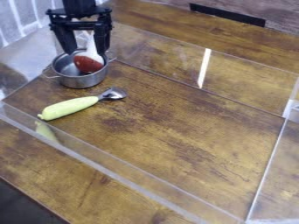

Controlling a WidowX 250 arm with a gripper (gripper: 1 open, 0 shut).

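A steel pot (77, 79) with two handles sits at the upper left of the wooden surface, holding a red object with a white part (86, 61). My black gripper (84, 45) is over the pot's back, open, its fingers apart around the area above the red object; whether they touch it is unclear. In front of the pot lies a metal spoon-like utensil (114, 94) with a pale yellow-green handle.
Clear plastic walls (205, 70) border the work area on several sides. The middle and right of the wooden floor (176, 140) are free.
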